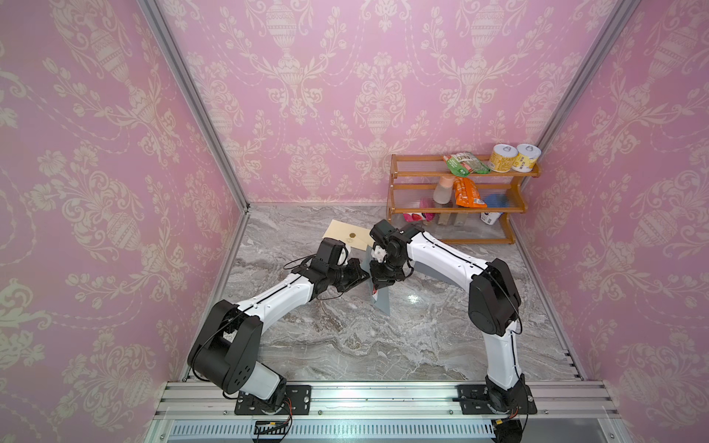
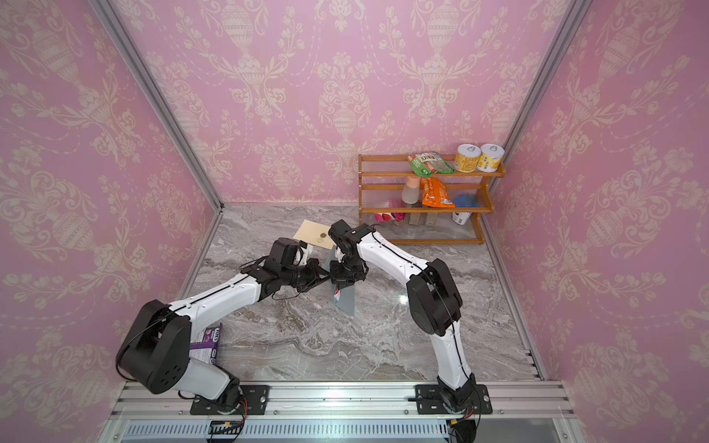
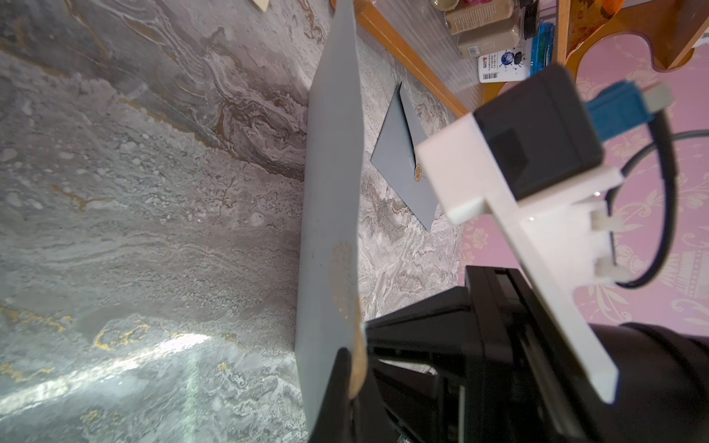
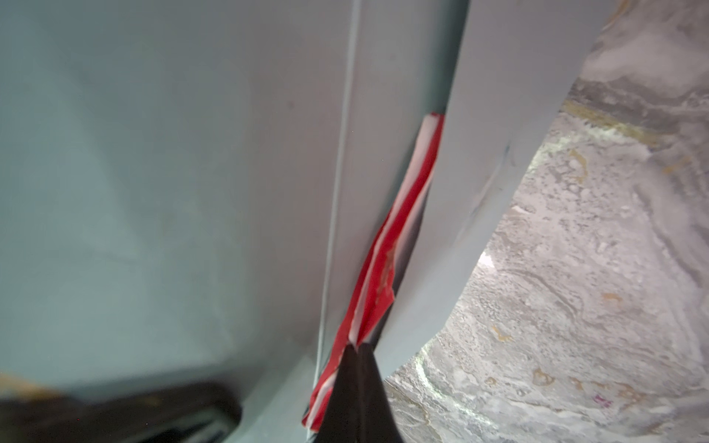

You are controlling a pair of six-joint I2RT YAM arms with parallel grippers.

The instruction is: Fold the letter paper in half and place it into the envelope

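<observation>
The blue-grey envelope (image 1: 382, 305) is raised between my two grippers, seen nearly edge-on in the left wrist view. My left gripper is shut on its edge near a gold patch. The folded letter paper (image 4: 384, 262), red and white, sits in the slit between the envelope's grey panels (image 4: 487, 140). My right gripper is shut, its fingertips at the paper's near end, with the paper's edge between them. Most of the paper is hidden inside or behind the envelope. Both grippers nearly meet in the top views.
A cream envelope (image 1: 347, 233) lies flat behind the grippers. Another grey envelope (image 3: 402, 151) lies on the table to the right, partly under the right arm. A wooden shelf (image 1: 458, 212) with packages stands at the back right. The front of the table is clear except for a purple-and-white package at the left.
</observation>
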